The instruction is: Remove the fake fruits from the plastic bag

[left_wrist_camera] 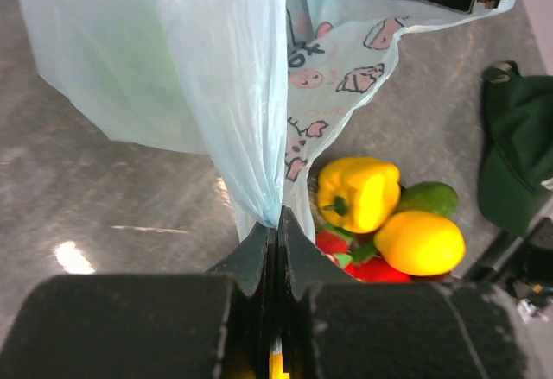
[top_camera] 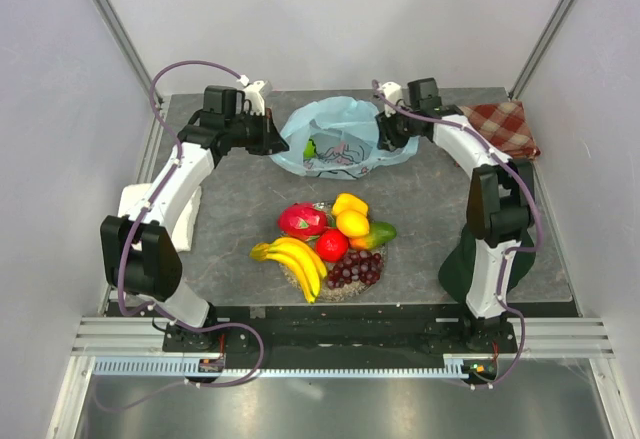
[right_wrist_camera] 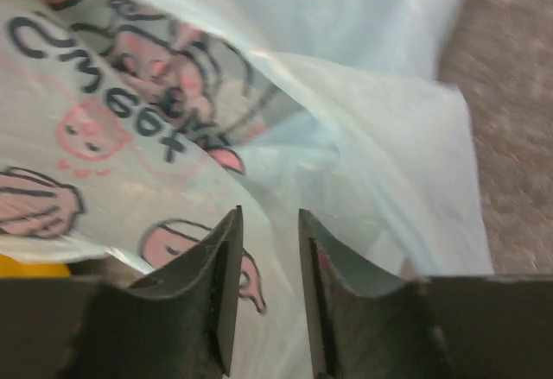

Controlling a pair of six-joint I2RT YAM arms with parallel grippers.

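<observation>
The pale blue plastic bag lies spread wide at the back of the table. Its left edge is pinched by my left gripper, which is shut on the bunched film. At the bag's right side is my right gripper; in the right wrist view its fingers stand apart, and the bag's film lies close in front of and beneath them. I cannot tell whether they touch it. A green fruit shows inside the bag, and part of it appears in the right wrist view's top left corner.
Near the front middle, a clear plate carries bananas, grapes, a dragon fruit, a yellow pepper and more. A white cloth, a checked cloth and a dark green cap lie at the sides.
</observation>
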